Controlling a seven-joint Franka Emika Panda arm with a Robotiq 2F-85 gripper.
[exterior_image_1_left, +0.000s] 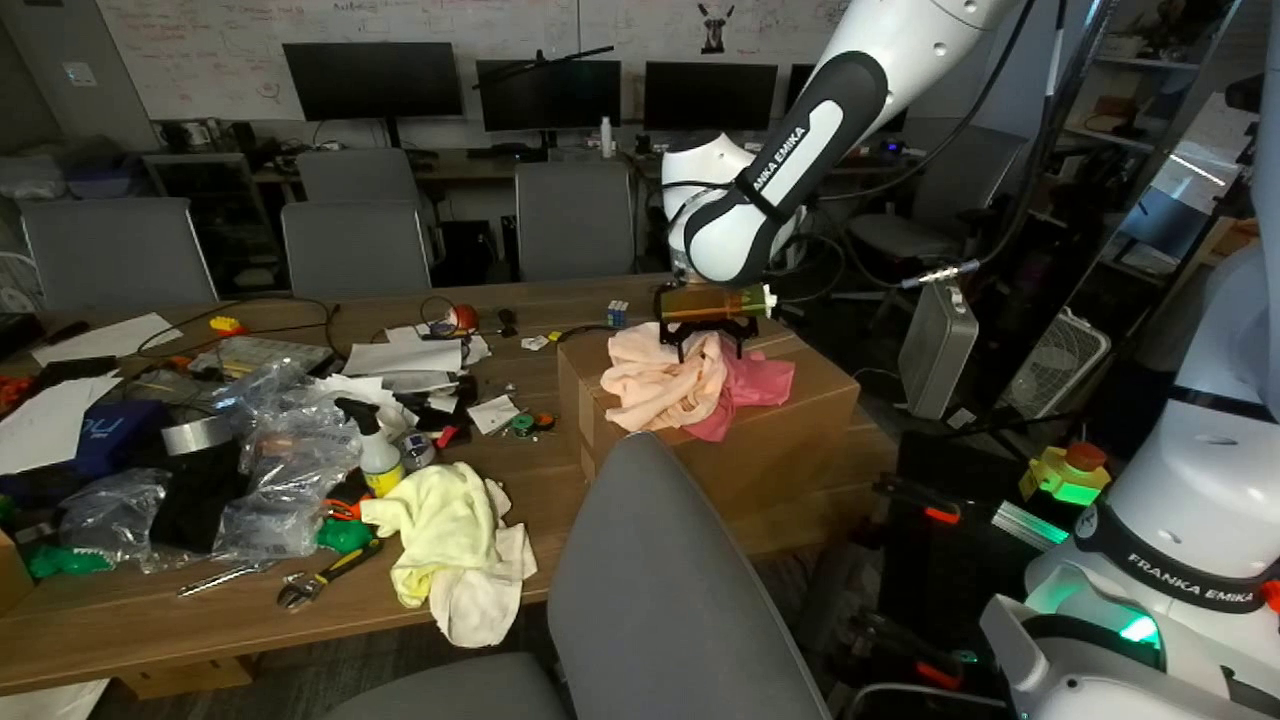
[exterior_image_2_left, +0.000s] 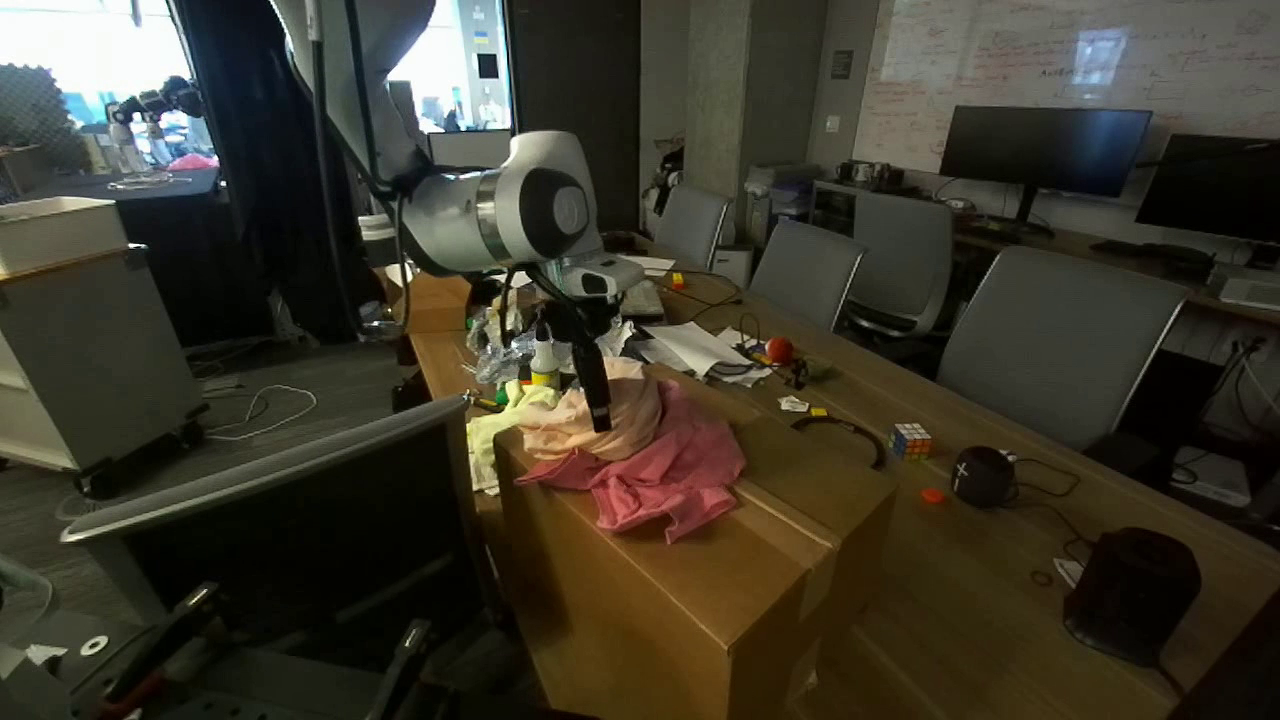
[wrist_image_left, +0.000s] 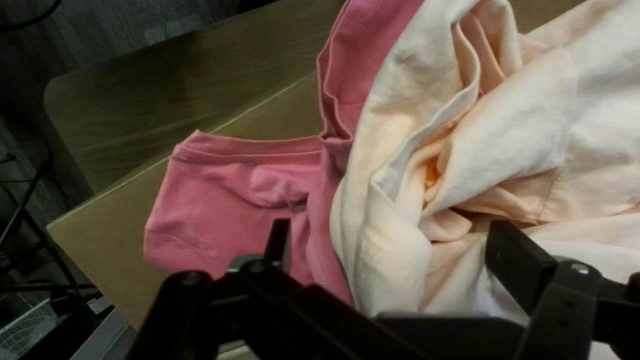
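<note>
On top of the cardboard box (exterior_image_1_left: 768, 444) lie a crumpled peach cloth (exterior_image_1_left: 654, 382) and a pink cloth (exterior_image_1_left: 759, 380), the peach one partly over the pink. My gripper is open above them. In the wrist view one of its fingers (wrist_image_left: 279, 243) stands over the pink cloth (wrist_image_left: 222, 210), the other over the peach cloth (wrist_image_left: 522, 138). The fold where the two cloths meet runs between the fingers, and neither cloth is gripped. From the second exterior view the gripper (exterior_image_2_left: 596, 414) appears right in front of the peach cloth; whether its tips touch cloth, I cannot tell.
Left of the box, a yellow cloth (exterior_image_1_left: 450, 528) hangs over the table edge near a spray bottle (exterior_image_1_left: 378, 450) and plastic wrap (exterior_image_1_left: 282, 456). A grey chair (exterior_image_1_left: 672, 576) stands close in front. A Rubik's cube (exterior_image_2_left: 909, 440) and speaker (exterior_image_2_left: 984, 476) sit behind the box.
</note>
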